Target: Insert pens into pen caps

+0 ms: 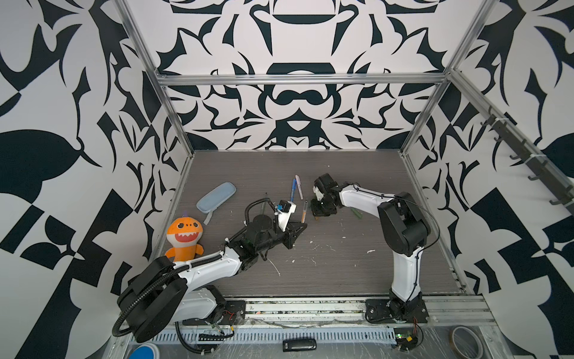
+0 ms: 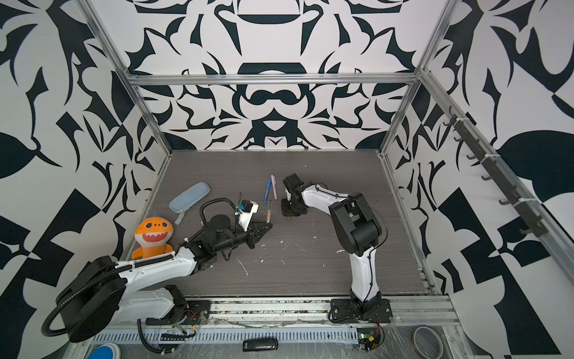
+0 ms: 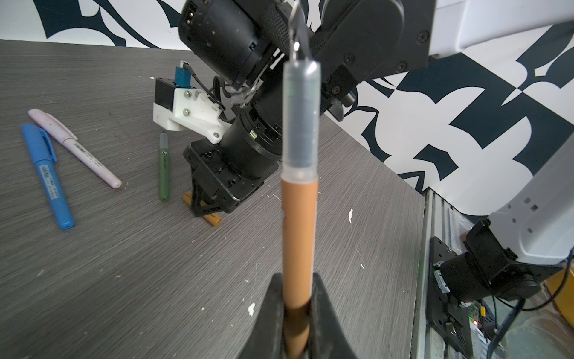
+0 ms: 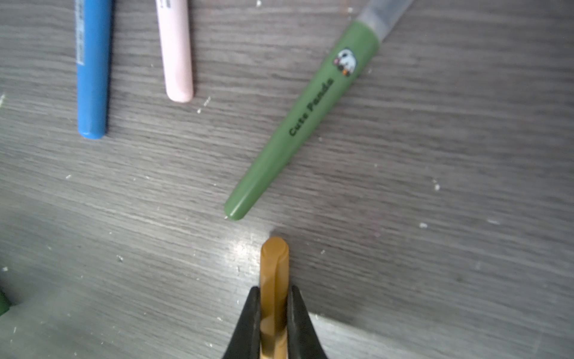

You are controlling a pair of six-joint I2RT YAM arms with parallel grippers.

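Held upright in the left wrist view is an orange pen, its clear grey-tinted section and thin tip pointing up. My left gripper is shut on its lower end. A short orange-brown cap sticks out from between the fingertips of my right gripper, which is shut on it. In the left wrist view that cap lies beyond the pen and lower than its tip, partly hidden by the right fingers. Pen and cap are apart. From above, the right gripper is to the right of the pen.
A green pen lies on the table close to the cap. Farther left rest a blue pen and a pink pen. A blue-grey case and an orange shark toy stand at left. The table's front right is mostly clear.
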